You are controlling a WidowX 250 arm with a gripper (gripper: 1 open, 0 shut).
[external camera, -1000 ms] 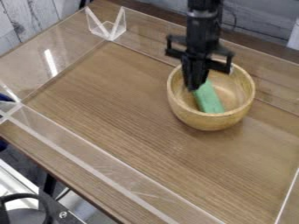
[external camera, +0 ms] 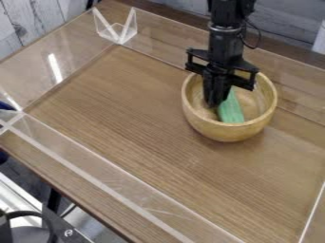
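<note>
A round tan bowl sits on the wooden table right of centre, with a green object lying inside it. My black gripper reaches down into the bowl from above, over the upper end of the green object. Its fingertips are small and dark; whether anything thin is between them does not show clearly, though it looks shut.
A clear plastic piece stands at the back left. The wooden table is largely bare to the left and front. Dark hardware shows at the lower-left corner.
Over the last second the gripper has come down lower into the bowl. Since a second ago it has moved only slightly.
</note>
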